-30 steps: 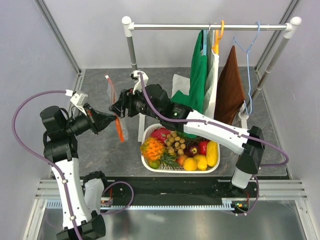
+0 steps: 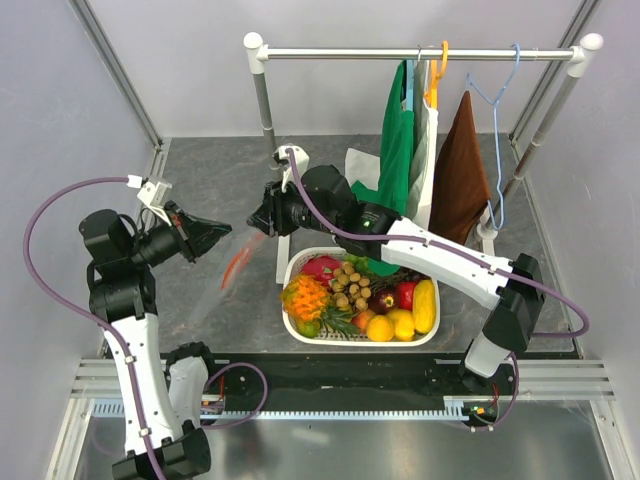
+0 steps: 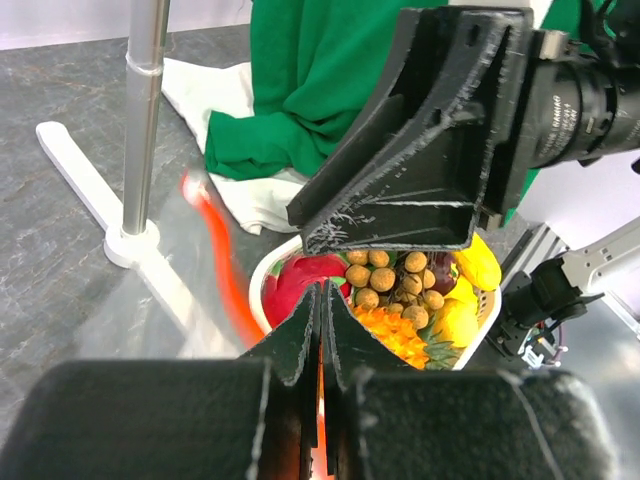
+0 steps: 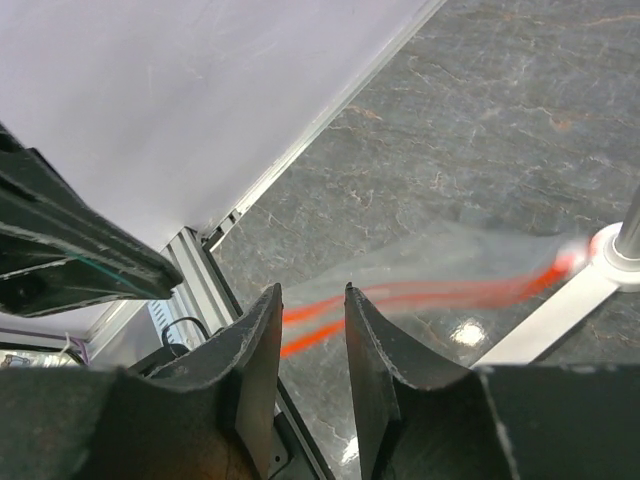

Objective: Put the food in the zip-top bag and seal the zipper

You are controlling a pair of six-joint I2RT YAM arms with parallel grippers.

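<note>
A clear zip bag with an orange zipper strip (image 2: pixel 237 263) (image 3: pixel 225 260) (image 4: pixel 440 294) is in the air between the two grippers, blurred in all three views. My left gripper (image 2: pixel 215 231) is shut, with orange showing behind its fingertips; I cannot see anything clearly held between them. My right gripper (image 2: pixel 258 222) is higher up at the bag's upper end, its fingertips narrowly apart; whether it grips the bag is unclear in its own view. The food lies in a white basket (image 2: pixel 433 335) below right: pineapple (image 2: pixel 305 298), banana (image 2: pixel 424 305) and other fruit.
A metal rack (image 2: pixel 330 54) with hanging green cloth (image 2: pixel 395 150), brown cloth (image 2: pixel 458 170) and hangers stands over the back and right. Its white foot (image 3: pixel 90 180) lies on the grey floor. The floor left of the basket is clear.
The bag has swung downward from upright between the grippers to hang diagonally lower left of my right gripper, blurred by motion. The grippers have drawn a little apart.
</note>
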